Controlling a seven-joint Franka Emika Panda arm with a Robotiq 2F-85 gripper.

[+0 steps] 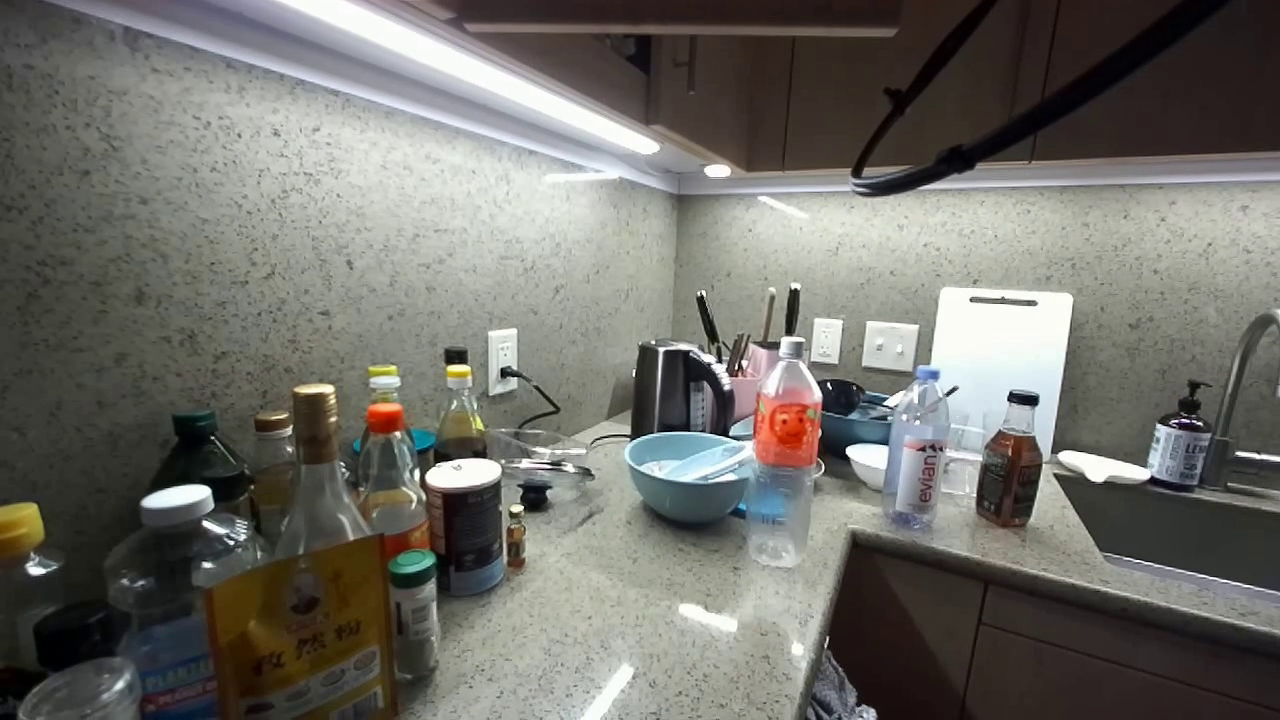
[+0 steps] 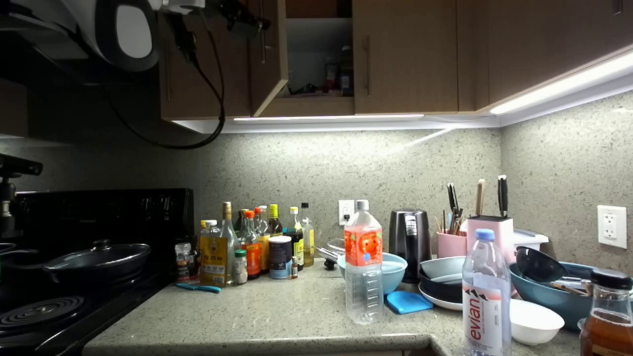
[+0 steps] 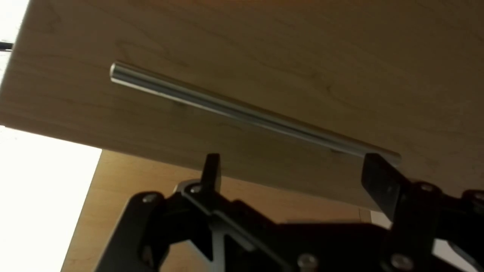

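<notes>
In the wrist view my gripper is open, its two black fingers wide apart. Nothing is held between them. A wooden cabinet door fills the upper part of that view, with a slanting metal bar handle on it. The right fingertip overlaps the handle's lower right end; contact cannot be made out. From exterior view 2, the cabinet door stands ajar beside a lit shelf opening. The gripper shows there as a dark shape at the top, near the door's handle.
Below, the counter carries a tall clear bottle, an Evian bottle and a blue bowl. Several sauce bottles crowd by the stove. A closed cabinet door adjoins the opening. The arm's cable hangs loose.
</notes>
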